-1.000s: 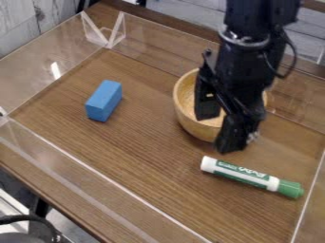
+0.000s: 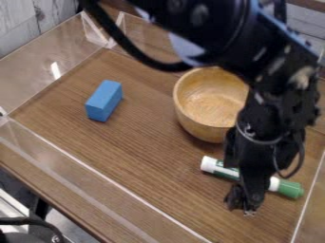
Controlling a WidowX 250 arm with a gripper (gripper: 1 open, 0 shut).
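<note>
My black gripper (image 2: 257,190) hangs low at the right, open, its fingers over a green-and-white cylindrical object (image 2: 282,189) lying on the wooden surface. The object's middle is partly hidden behind the fingers. Whether the fingertips touch it I cannot tell.
A yellow-tan bowl (image 2: 200,100) sits behind the gripper, partly covered by the arm. A blue block (image 2: 105,101) lies on the left. The front left and middle of the wooden surface (image 2: 114,171) are clear. A raised edge runs along the left.
My gripper has come down from over the bowl's right side toward the front, onto the green-and-white object. The bowl and blue block look unmoved.
</note>
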